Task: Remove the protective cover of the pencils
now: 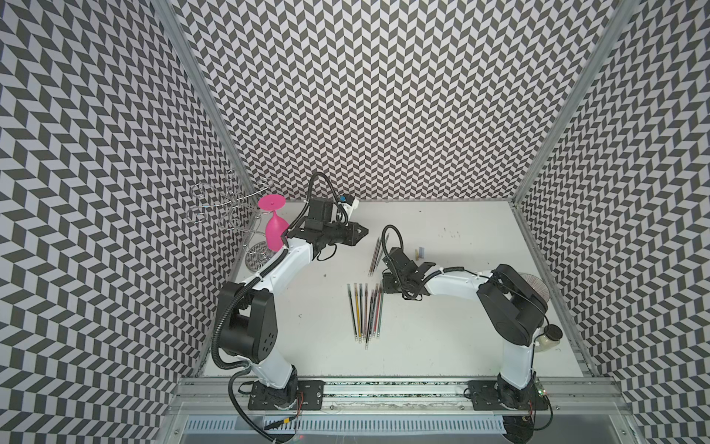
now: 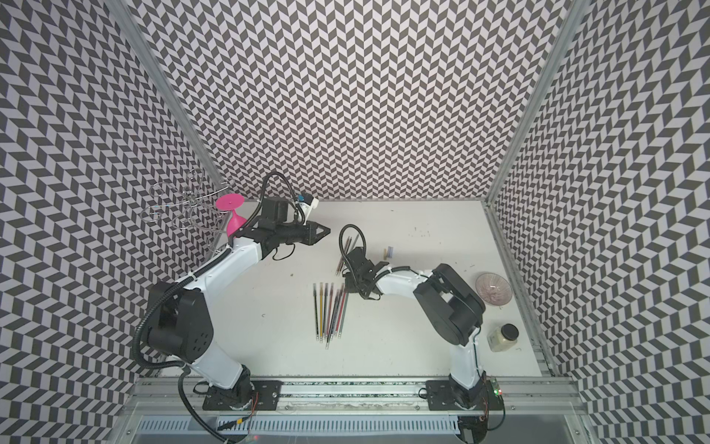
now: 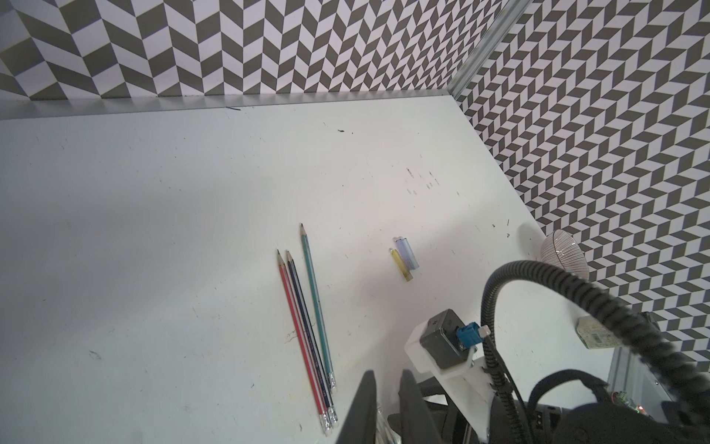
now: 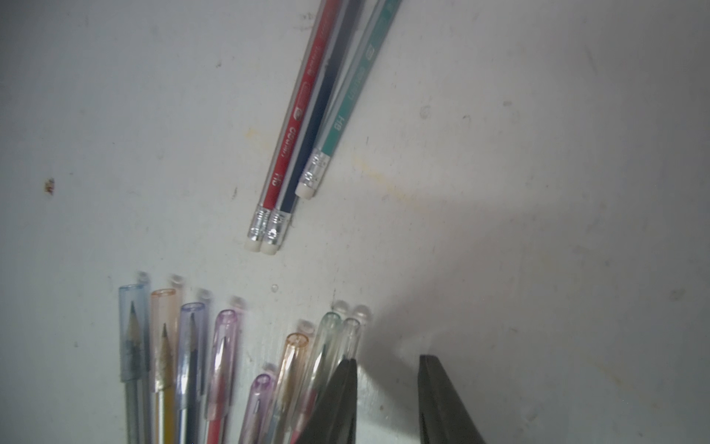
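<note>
A fan of pencils with clear coloured covers (image 1: 360, 310) lies centre front, covers toward the back. In the right wrist view my right gripper is open beside the green and clear covers (image 4: 325, 333), nothing between its fingers. Behind the fan lie three uncovered pencils (image 3: 303, 333), red, dark blue and teal. Three loose covers (image 3: 401, 259) rest to their right. My left gripper (image 1: 359, 233) hangs above the table at back left; in the left wrist view its fingertips (image 3: 369, 381) stand slightly apart, nothing visible held.
A pink goblet (image 1: 275, 229) and wire rack (image 1: 222, 207) stand at left. A dish (image 2: 493, 288) and jar (image 2: 504, 336) sit at right. The back of the table and the area left of the pencils are otherwise clear.
</note>
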